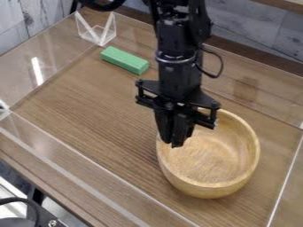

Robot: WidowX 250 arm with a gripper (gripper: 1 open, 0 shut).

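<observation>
The black robot arm hangs from the top centre, its gripper (175, 126) over the rear left part of a large beige round bowl (208, 173) on the wooden table (89, 142). The fingertips point down at the bowl's rim; whether they are open or shut, or touch the rim, is unclear. The bowl's inside looks empty where visible.
A green block (124, 59) lies at the back left, with a clear acrylic piece (96, 29) behind it. The left and middle of the table are otherwise clear. A black cable (24, 206) shows at the lower left corner.
</observation>
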